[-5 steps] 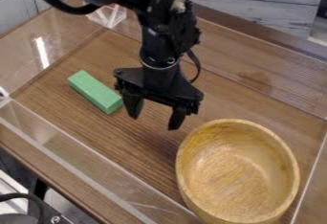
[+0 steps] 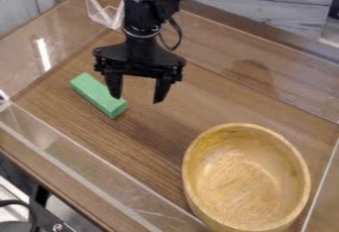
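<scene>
My black gripper [image 2: 137, 85] hangs over the wooden table, left of centre, its two fingers pointing down and standing apart with nothing visible between them. A green block [image 2: 95, 94] lies on the table just to the left of the gripper, close to its left finger. Toward the front right sits a large pale yellow oval bowl [image 2: 247, 176], empty.
The wooden table [image 2: 225, 77] is clear at the back right and in the middle. A clear plastic item [image 2: 106, 8] stands at the back left behind the arm. Dark cables show at the front left corner.
The gripper has moved back and to the left, away from the bowl and nearer the green block. The block and bowl have not moved.
</scene>
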